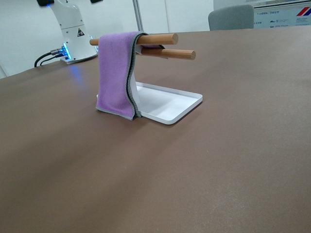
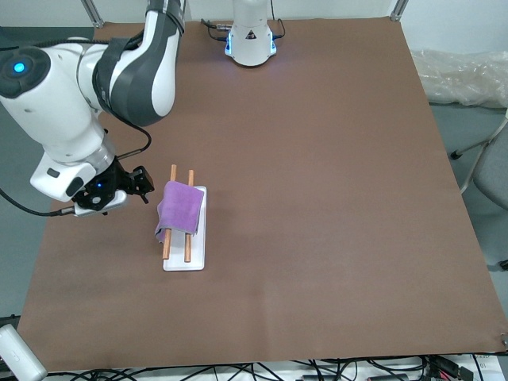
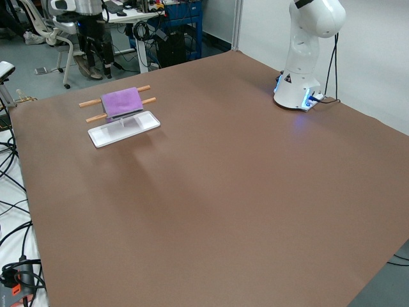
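Note:
A purple cloth point(image 2: 180, 208) with grey edging hangs draped over the upper wooden bar point(image 1: 158, 39) of a two-bar rack on a white tray point(image 1: 172, 104), its front part hanging down near the table. The gripper point(image 2: 136, 187) is above and left of the rack in the left view, apart from the cloth; its fingers are dark and small, and I cannot tell whether they are open or shut. The cloth also shows in the right view point(image 3: 120, 102).
The robot's own white arm base point(image 2: 249, 44) stands at the far end of the brown table point(image 2: 317, 198). The table's middle and right are clear. Cables run along the near edge.

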